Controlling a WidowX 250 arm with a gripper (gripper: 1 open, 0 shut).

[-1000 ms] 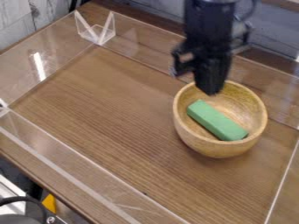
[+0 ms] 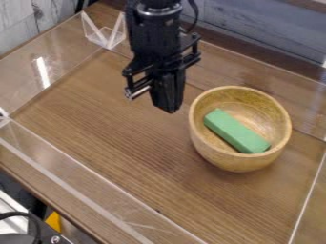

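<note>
My black gripper (image 2: 167, 100) hangs in the upper middle of the camera view, just left of and above a light wooden bowl (image 2: 237, 157). Its tip appears shut, with nothing visible between the fingers. A green rectangular block (image 2: 234, 131) lies tilted diagonally inside the bowl.
The wooden table (image 2: 121, 172) is mostly clear on the left and front. A clear plastic object (image 2: 105, 30) stands at the back left, partly beside the arm. Low walls edge the back, and cables lie at the lower left corner.
My gripper came leftward from above the bowl. The bowl and green block have stayed where they were.
</note>
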